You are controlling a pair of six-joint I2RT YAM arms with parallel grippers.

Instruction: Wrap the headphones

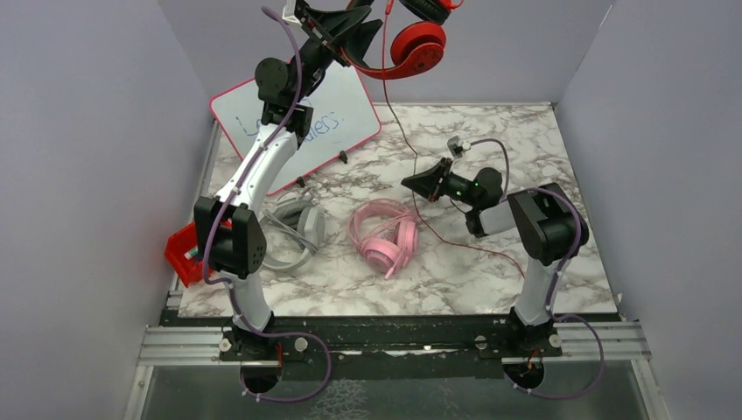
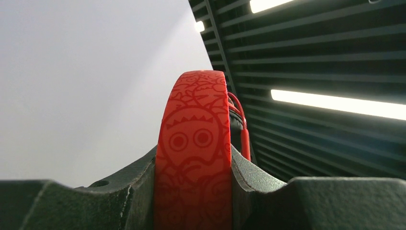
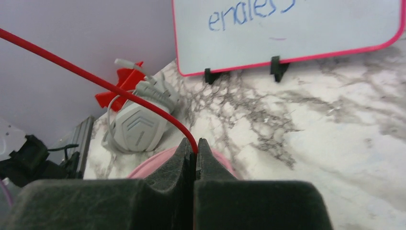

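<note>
High at the top of the top view hang red-and-black headphones [image 1: 418,48], their patterned red headband [image 2: 191,124] clamped in my left gripper. A thin red cable [image 1: 393,114] drops from them toward the table and passes through my right gripper [image 1: 409,184], whose fingertips are closed on it low above the marble top. In the right wrist view the cable [image 3: 119,91] runs up and left from between the fingertips.
Pink headphones [image 1: 389,249] and grey headphones [image 1: 306,229] lie on the table [image 1: 490,289]. A whiteboard [image 1: 245,118] stands at the back left, a red bin [image 1: 184,249] at the left edge. The back right is clear.
</note>
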